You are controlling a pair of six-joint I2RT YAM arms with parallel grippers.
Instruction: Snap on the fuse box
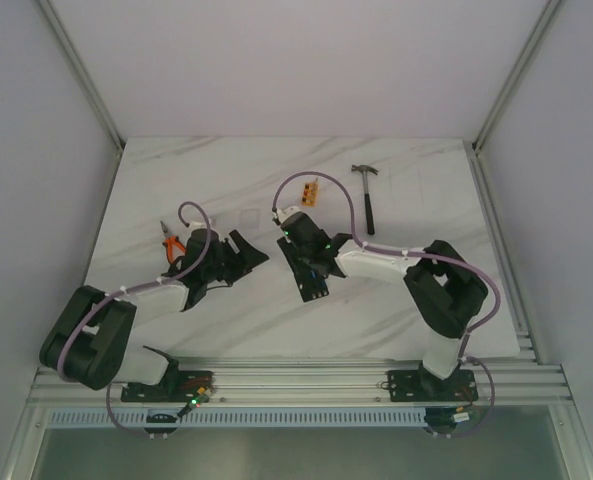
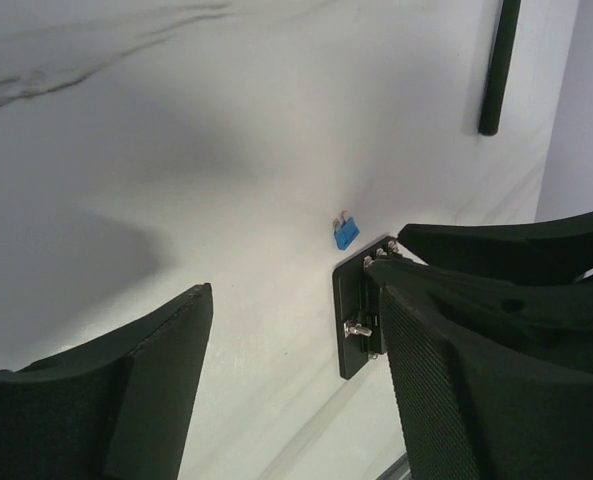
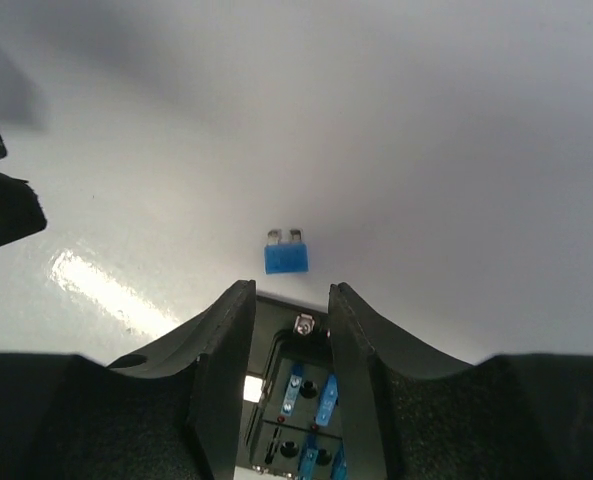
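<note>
The black fuse box (image 1: 311, 283) lies in the middle of the table, partly under my right gripper (image 1: 291, 245). In the right wrist view its blue fuses (image 3: 326, 400) show below the open fingers (image 3: 206, 390), and a loose blue fuse (image 3: 286, 257) lies just above the box. The same fuse (image 2: 344, 233) is beside the box (image 2: 351, 310) in the left wrist view, fully in sight. My left gripper (image 1: 251, 250) stands part open to the left of the box, nothing between its fingers.
Orange-handled pliers (image 1: 171, 243) lie at the left, a hammer (image 1: 368, 205) at the back right, an orange item (image 1: 310, 192) at the back, and a clear rectangle (image 1: 249, 218) behind my left gripper. The front middle is clear.
</note>
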